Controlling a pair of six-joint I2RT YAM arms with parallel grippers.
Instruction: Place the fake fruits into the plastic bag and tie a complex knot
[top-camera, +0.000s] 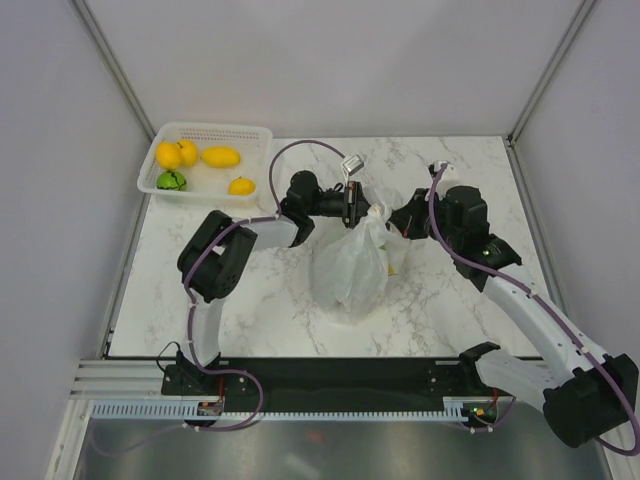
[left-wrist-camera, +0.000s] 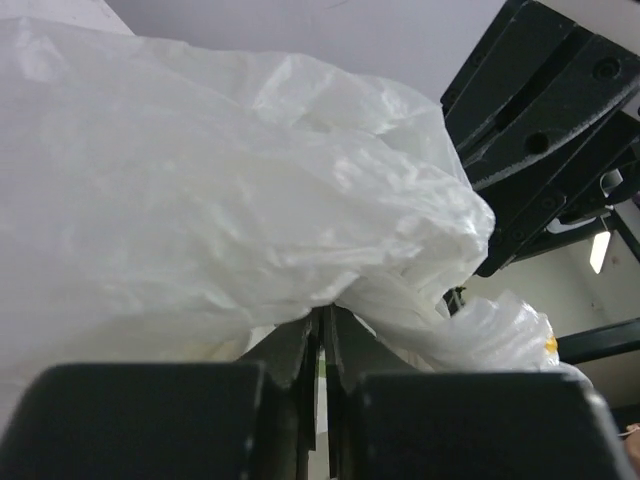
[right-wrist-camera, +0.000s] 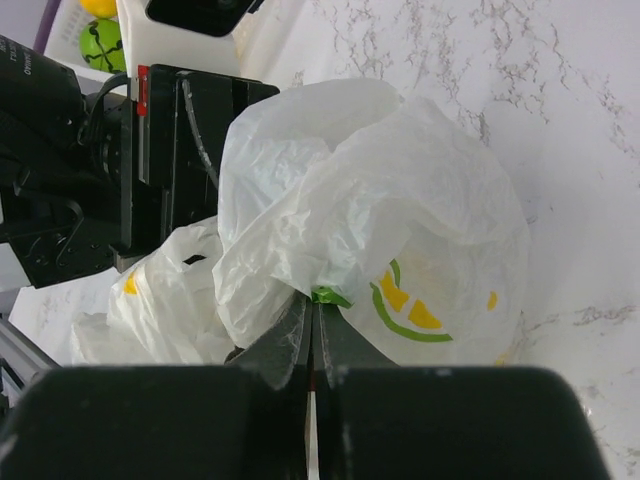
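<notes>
The white plastic bag (top-camera: 350, 270) stands at the table's middle, its twisted top gathered between my two grippers. My left gripper (top-camera: 355, 205) is at the top from the left; in the left wrist view its fingertips (left-wrist-camera: 290, 350) disappear under crumpled film, so their opening is hard to judge. My right gripper (top-camera: 400, 222) comes from the right, shut, its tips against the bag in the right wrist view, where green and yellow print (right-wrist-camera: 420, 315) shows. Whether film is pinched there is unclear.
A white basket (top-camera: 210, 195) at the back left holds several fake fruits, yellow ones and a green one. The table is bare at front left and on the right.
</notes>
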